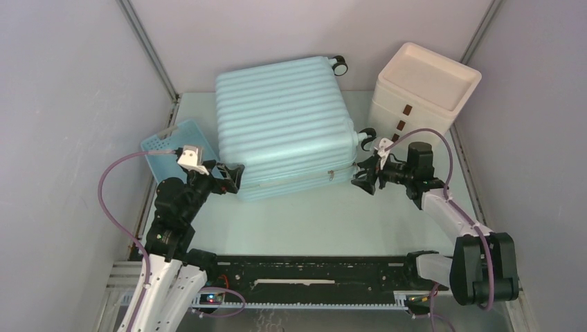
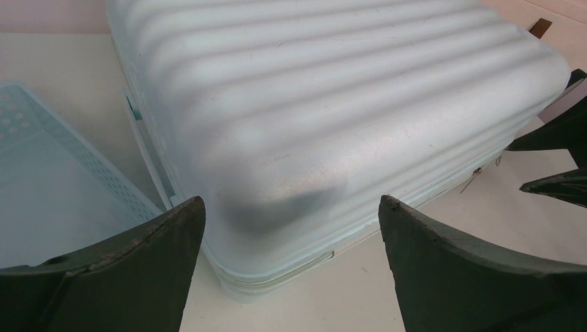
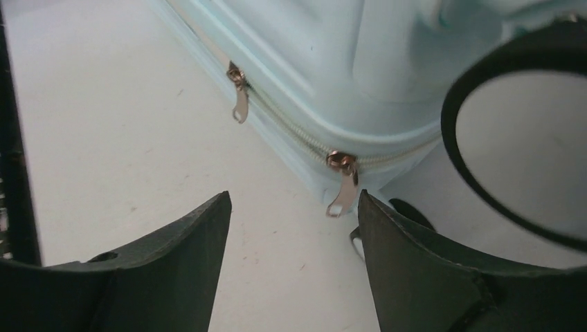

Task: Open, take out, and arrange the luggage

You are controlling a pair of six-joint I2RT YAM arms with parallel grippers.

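Note:
A pale blue hard suitcase lies on its side across the table, its zipper edge toward the front. My left gripper hangs open at its front-left corner; in the left wrist view nothing is between the fingers. My right gripper is at the front-right corner. In the right wrist view its fingers stand apart just below a zipper pull, not holding it. A second pull hangs further along the zipper.
A blue perforated basket stands at left, partly behind my left arm. White stacked drawers stand at back right, beside the suitcase's wheels. The front middle of the table is clear.

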